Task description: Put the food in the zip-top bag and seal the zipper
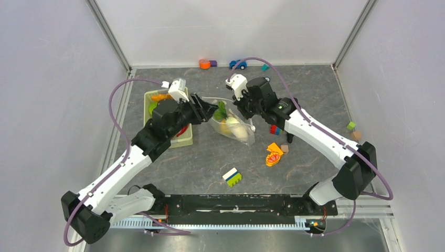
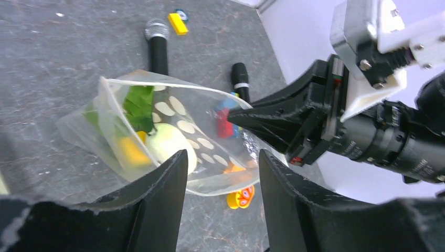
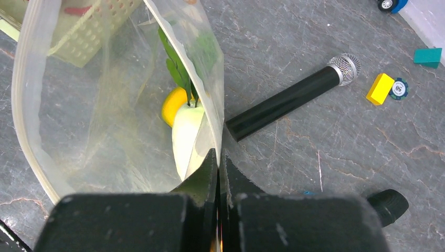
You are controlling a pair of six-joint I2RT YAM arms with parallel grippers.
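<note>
The clear zip bag [image 1: 241, 137] stands open in the middle of the table with leafy greens [image 3: 176, 68], a yellow food [image 3: 173, 105] and a white vegetable [image 3: 186, 136] inside. My right gripper is shut on the bag's zipper edge, holding it up. My left gripper hangs over the bag's opening, part open; nothing shows between its fingertips. Left of the bag is the green basket [image 1: 182, 142] with peppers and other food, partly hidden by the left arm.
Microphones [image 3: 283, 102], toy bricks [image 1: 231, 177], an orange toy [image 1: 273, 157] and a blue car [image 1: 237, 63] lie around the bag. The front left of the table has free floor.
</note>
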